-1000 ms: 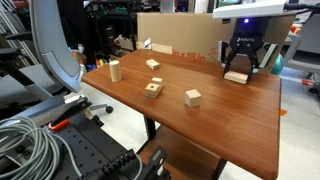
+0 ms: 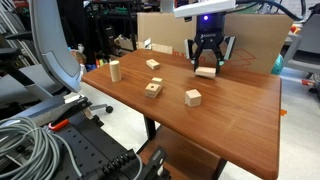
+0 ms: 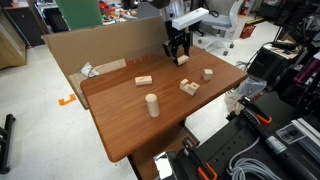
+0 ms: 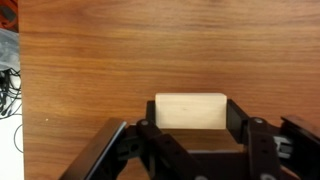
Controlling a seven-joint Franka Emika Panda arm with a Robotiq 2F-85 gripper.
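Observation:
A pale wooden block [image 4: 190, 111] sits between the fingertips of my gripper in the wrist view, one finger at each end. The gripper is shut on it. Exterior view 1 puts the gripper [image 2: 208, 66] over the far part of the brown table, with the block [image 2: 205, 72] beneath its palm. From the opposite side, exterior view 2 has the gripper [image 3: 179, 52] and the block [image 3: 183, 60] near the table's far edge. Whether the block clears the tabletop is hard to tell.
A light cube [image 2: 193, 98] stands nearer the table's middle. A block with a dark mark [image 2: 153, 90], a flat block [image 2: 153, 64] and an upright cylinder [image 2: 115, 71] are spread to the left. The table's right part [image 2: 245, 120] is bare.
In exterior view 1 my gripper has moved left along the far part of the table, carrying the block with it. The other pieces have stayed put.

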